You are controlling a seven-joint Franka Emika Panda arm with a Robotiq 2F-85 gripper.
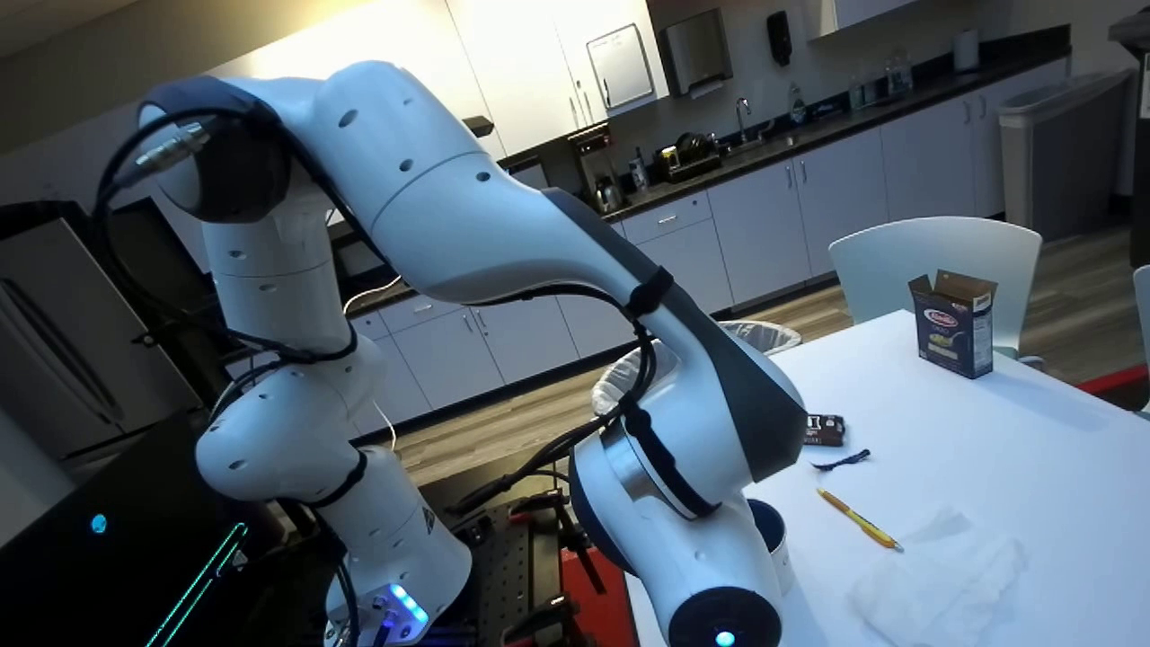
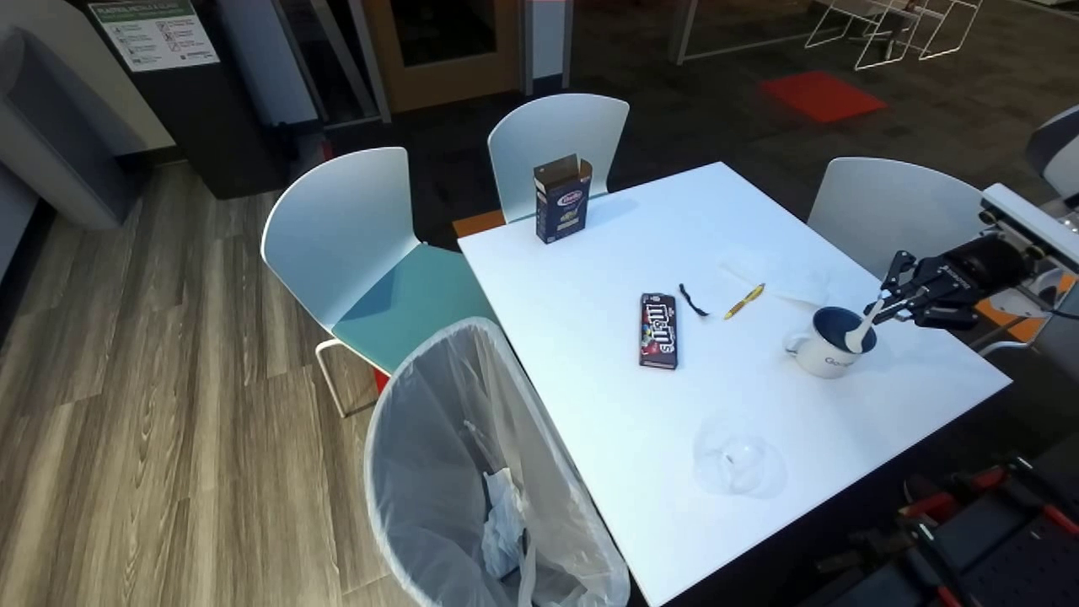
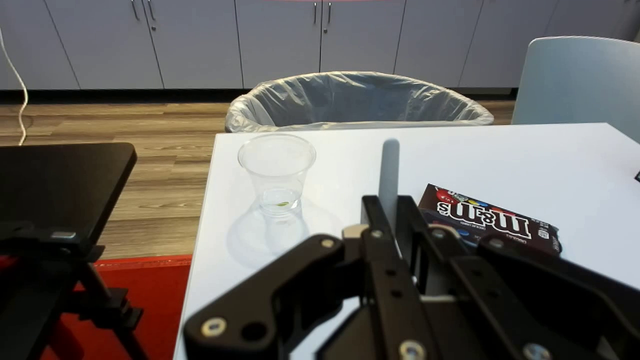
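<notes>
In exterior view 2 my gripper (image 2: 888, 302) is at the right side of the table, shut on a white spoon (image 2: 861, 330). The spoon's wide lower end shows against the dark blue inside of a white mug (image 2: 821, 356); whether it touches the mug I cannot tell. In the wrist view the pale handle (image 3: 390, 165) rises upright between the fingertips of my gripper. The mug is not discernible in that view. Exterior view 1 shows only part of the mug (image 1: 781, 555) behind the arm, with the fingers hidden.
On the table (image 2: 597, 405) lie an M&M's box (image 2: 658, 330), a yellow pen (image 2: 744, 302), a dark strap (image 2: 693, 300) and a clear cup (image 2: 741, 465). A blue pasta box (image 2: 562, 207) stands at the far corner. A lined bin (image 2: 405, 425) adjoins one edge.
</notes>
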